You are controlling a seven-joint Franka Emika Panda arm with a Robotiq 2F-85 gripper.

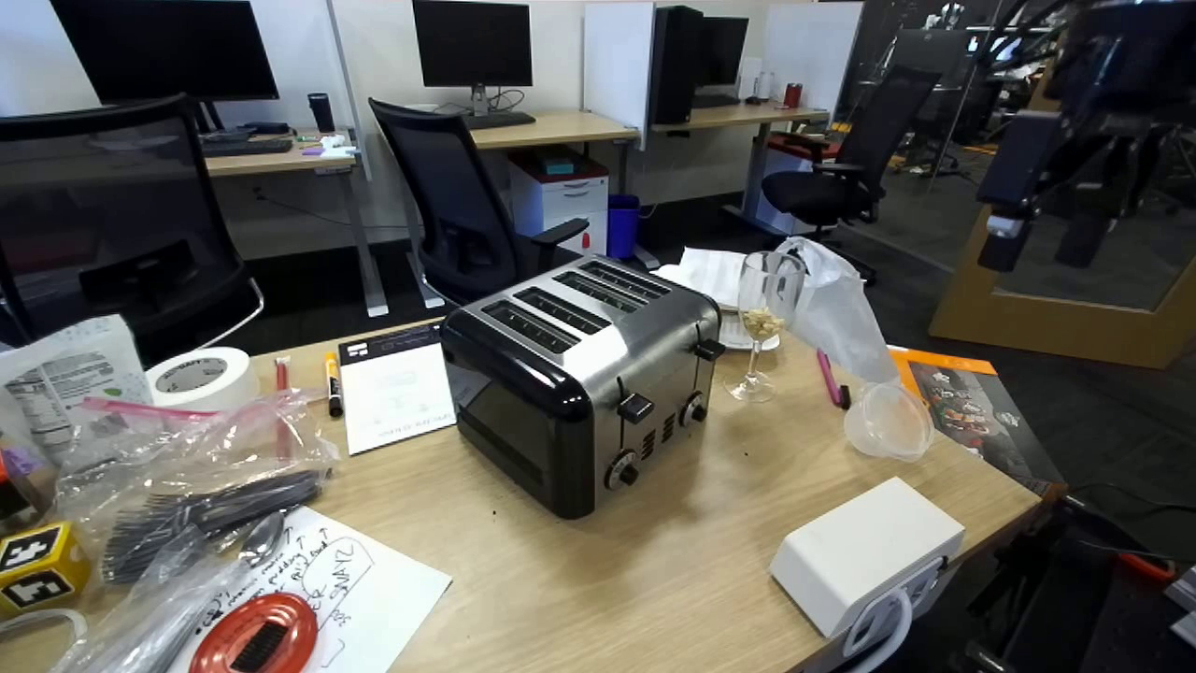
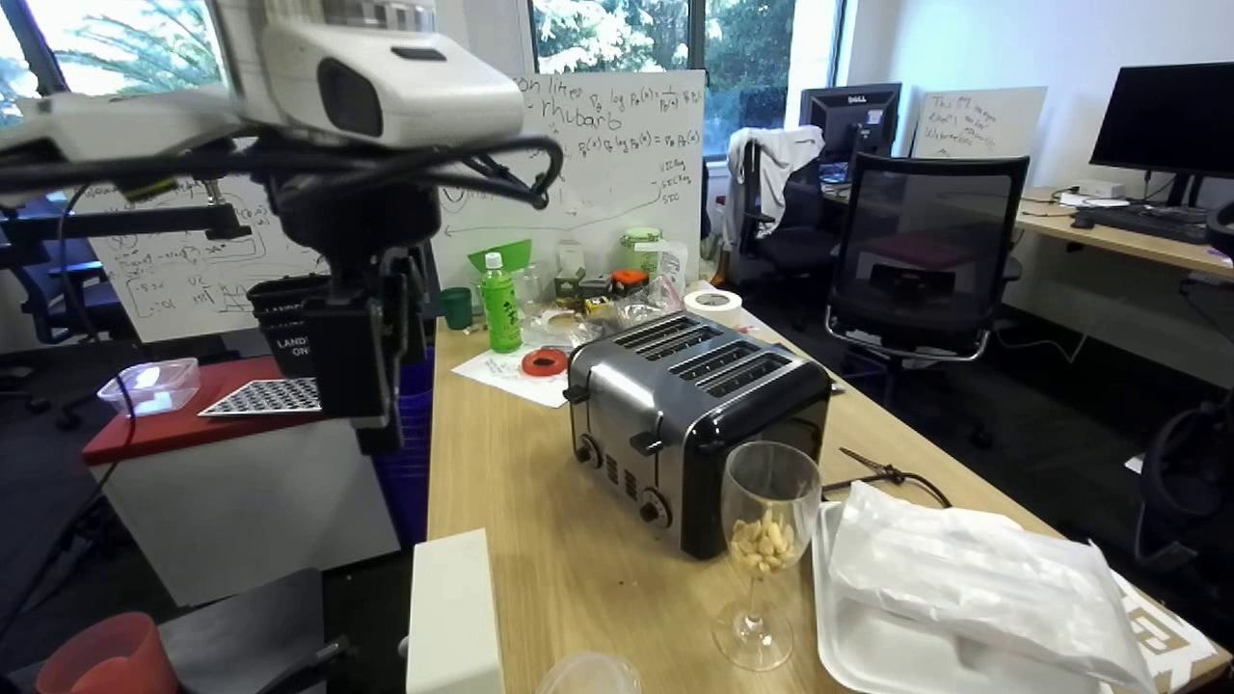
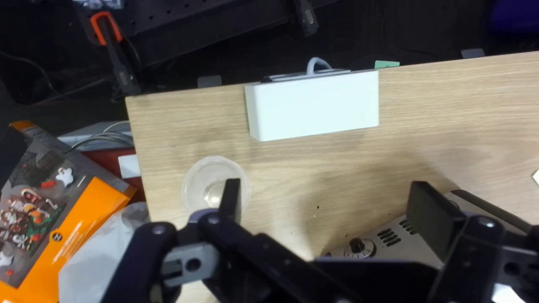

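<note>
My gripper is open, its two fingers wide apart with tabletop and part of the toaster seen between them. In the first exterior view the gripper (image 1: 1043, 241) hangs in the air at the upper right, above the table's near end and clear of everything. A silver and black toaster (image 1: 583, 336) stands mid-table. Beyond it is an upright wine glass (image 2: 769, 509) partly filled with pale nuts (image 2: 763, 544). A clear plastic cup (image 3: 212, 174) sits near the table's end, partly covered by a finger in the wrist view.
At the table edge sits a white power box (image 3: 316, 108) with a cable. White trays and wrapping (image 2: 983, 578) lie beside the glass. A bottle (image 2: 502, 306), tape roll (image 1: 202, 379), plastic bags and a red lid (image 1: 258, 634) crowd the far end. Wood before the toaster is clear.
</note>
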